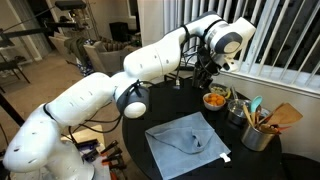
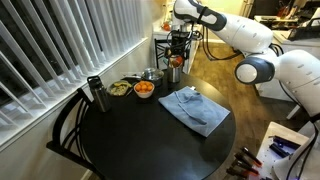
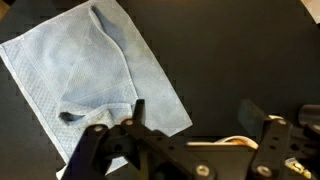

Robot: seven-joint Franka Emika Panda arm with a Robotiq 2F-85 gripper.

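A light blue-grey cloth point(image 1: 175, 148) lies on the dark round table, with raised folds across its middle. It also shows as a cloth point(image 2: 205, 115) on the table's far right part in exterior view 2. My gripper is open with nothing between its fingers, held above the tabletop. In the wrist view the cloth point(image 3: 145, 85) is at the left, one corner running under the left finger. A bowl of orange items point(image 1: 214, 101) stands near and below the gripper; in the wrist view its rim is partly hidden by the gripper.
A metal pot of wooden utensils point(image 1: 258, 135) stands right of the cloth, with a second pot point(image 1: 237, 112) behind it. A black-and-silver canister point(image 2: 98, 93) stands near the table's back edge by the wall. The table's near part point(image 2: 150, 140) is bare.
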